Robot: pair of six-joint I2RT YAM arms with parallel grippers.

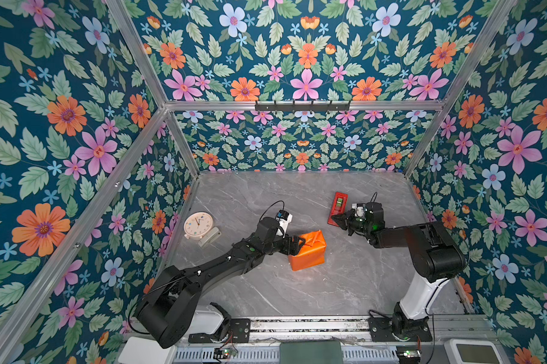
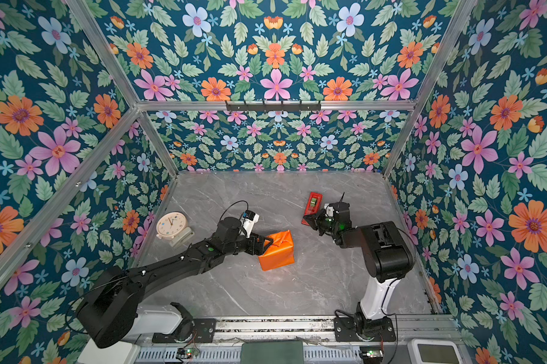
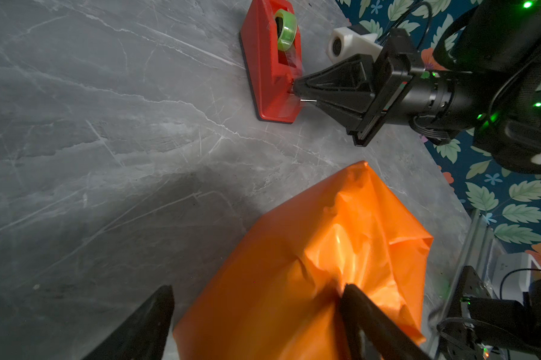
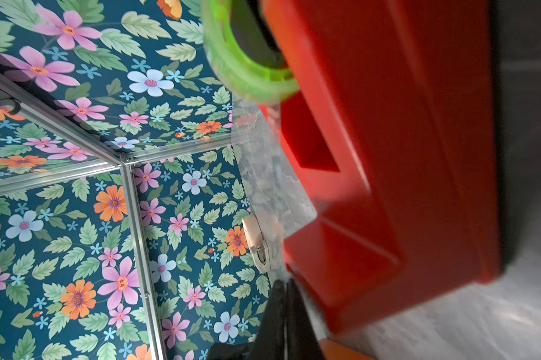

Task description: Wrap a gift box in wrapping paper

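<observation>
The gift box (image 1: 307, 257), covered in shiny orange paper, rests on the table near the middle. My left gripper (image 1: 297, 244) is open at its left side; in the left wrist view one finger (image 3: 366, 321) presses against the folded paper, while the other stands out to the left. A red tape dispenser (image 3: 270, 72) lies farther back, carrying a green tape roll (image 4: 249, 66). From the roll a clear tape strip (image 4: 261, 162) runs down to my right gripper, whose fingertips are shut on its end by the dispenser's front edge.
A round clock (image 1: 199, 225) stands on the left of the table, with a small grey-white object (image 1: 209, 236) beside it. Between the box and the back wall the table is mostly bare.
</observation>
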